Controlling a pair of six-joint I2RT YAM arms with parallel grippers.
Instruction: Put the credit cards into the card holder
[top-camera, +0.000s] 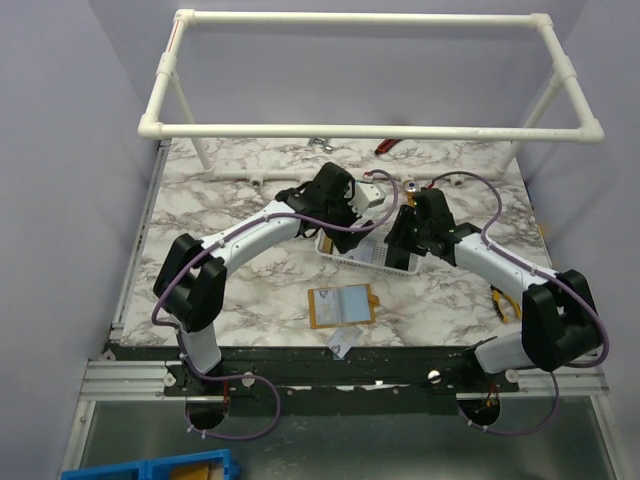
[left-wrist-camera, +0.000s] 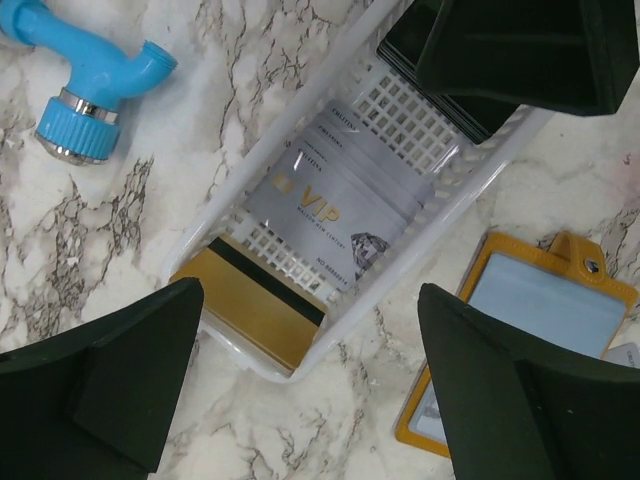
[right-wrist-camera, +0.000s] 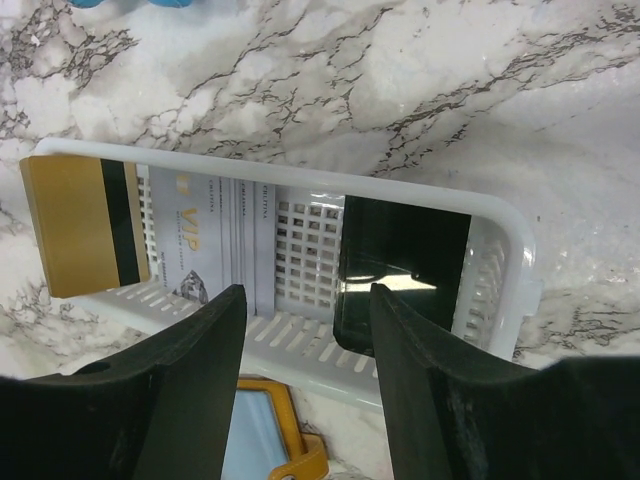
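Observation:
A white plastic basket (top-camera: 372, 262) holds a gold card (left-wrist-camera: 262, 300), silver VIP cards (left-wrist-camera: 335, 195) and black cards (right-wrist-camera: 405, 262). The gold card leans on the basket's left end, the silver ones lie in the middle, and the black ones are toward the right. Over the basket's left part hangs my left gripper, open, with nothing held. My right gripper stands above the right half, its fingers apart and empty. The tan-edged card holder (top-camera: 342, 306) lies unfolded in front of the basket, clear sleeves facing up.
A whitish card (top-camera: 344, 341) lies at the table's front edge below the holder. Behind the basket is a blue tap-like fitting (left-wrist-camera: 100, 80). Yellow-handled pliers (top-camera: 507, 304) rest at the right. Marble to the holder's left is clear.

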